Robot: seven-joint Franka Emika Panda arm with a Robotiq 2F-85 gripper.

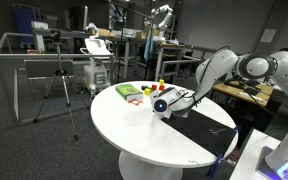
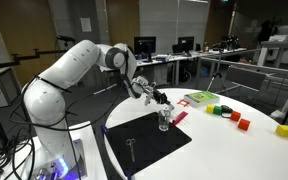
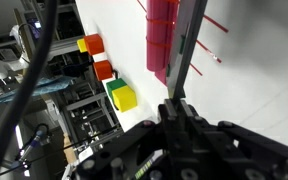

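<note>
My gripper is shut on a narrow grey object with a dark edge, which runs up from the fingertips in the wrist view. What the whole object is cannot be told from that close. Beneath or just in front of my gripper in exterior view 2 is a clear glass cup; whether the grey piece is part of it is unclear. From the other side, the gripper end is over the white table, by a dark round shape.
Beside the held object lies a red item. Farther off are several coloured blocks, among them a yellow one and a red one. A black mat covers part of the table, with scissors nearby. The table's left side is clear.
</note>
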